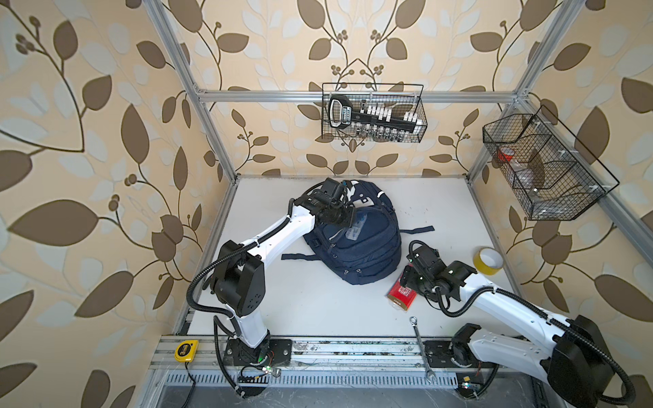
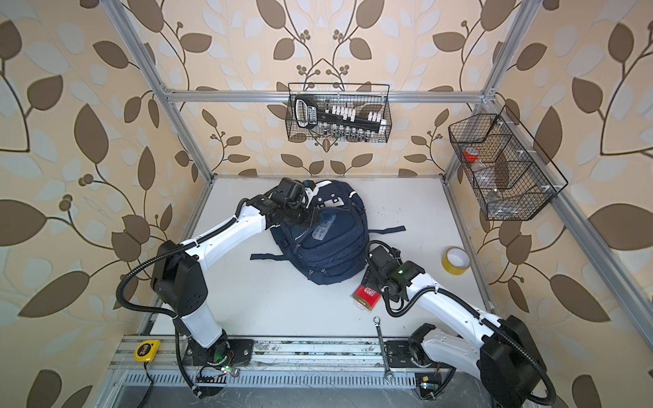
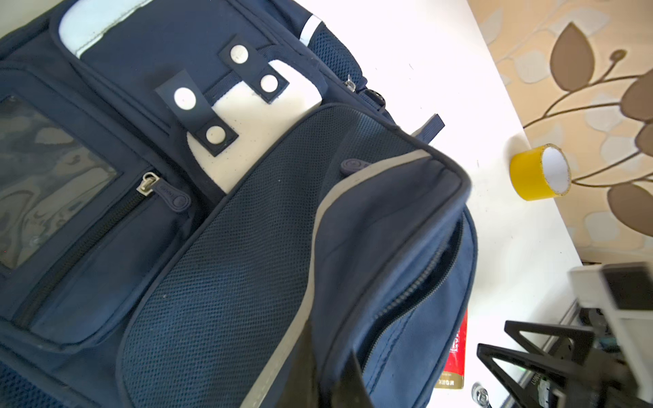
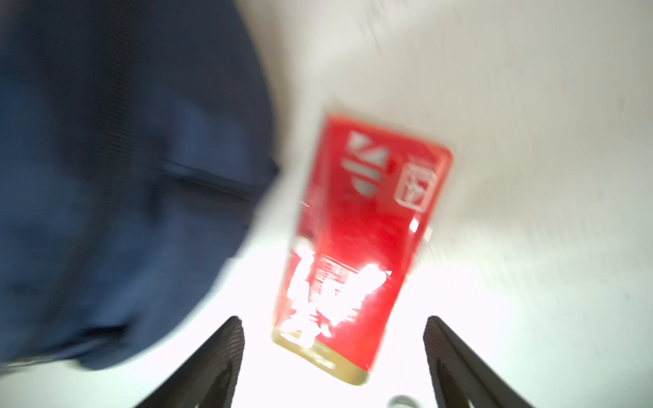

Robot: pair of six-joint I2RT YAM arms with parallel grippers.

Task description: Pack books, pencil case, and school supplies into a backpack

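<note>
The navy backpack lies on the table. My left gripper is over its upper part, shut on the fabric of a partly unzipped pocket flap, which rises between its fingers in the left wrist view. My right gripper is open, hovering with empty fingers over a flat red case with printed lettering that lies just right of the backpack, near the front.
A yellow tape roll stands at the right; a wrench lies at the front edge. Wire baskets hang on the back and right walls. The table's left part is clear.
</note>
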